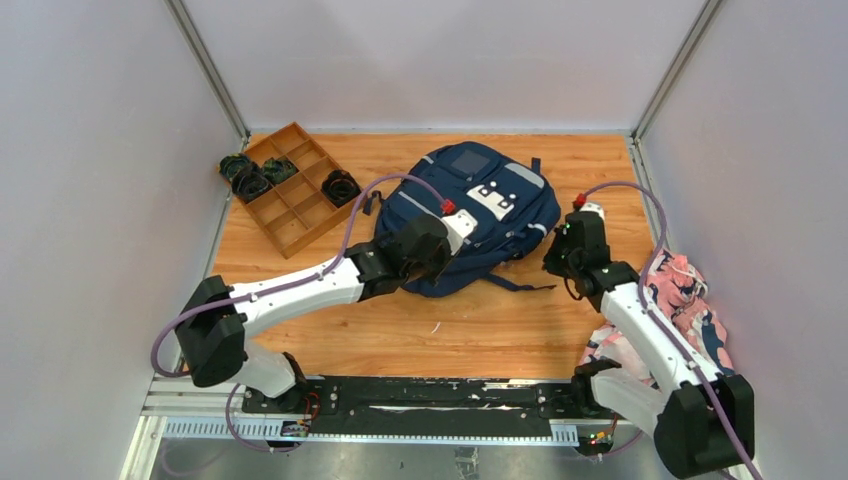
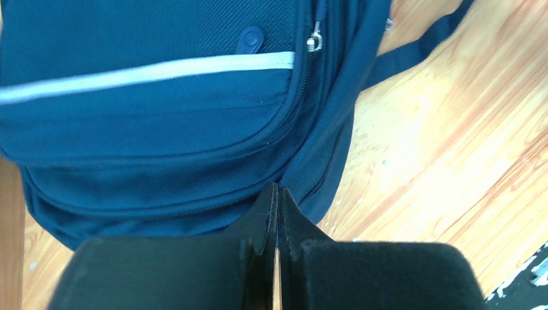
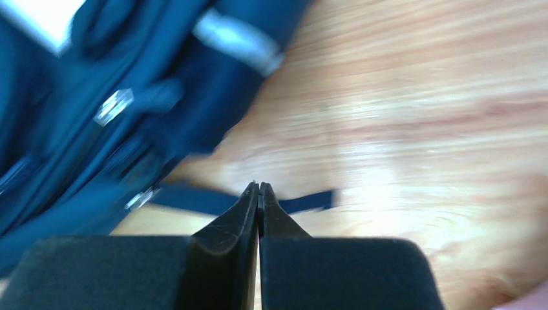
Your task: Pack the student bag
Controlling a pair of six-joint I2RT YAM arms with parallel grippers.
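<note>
The navy backpack (image 1: 470,160) lies closed on the table with a white bear patch facing up. My left gripper (image 1: 440,278) is over its near side; in the left wrist view the fingertips meet beside the bag's zipped edge (image 2: 316,174), and nothing shows between them. To the right of the bag hangs my right gripper (image 1: 550,266), shut. In the right wrist view a loose dark strap (image 3: 304,202) passes behind its fingertips, and no cloth is plainly visible between them. Much of that view is blurred.
A wooden divided tray (image 1: 290,232) with dark coiled items (image 1: 340,187) stands at the left. Pink patterned cloth (image 1: 680,295) lies at the right edge. The table front (image 1: 470,340) is clear.
</note>
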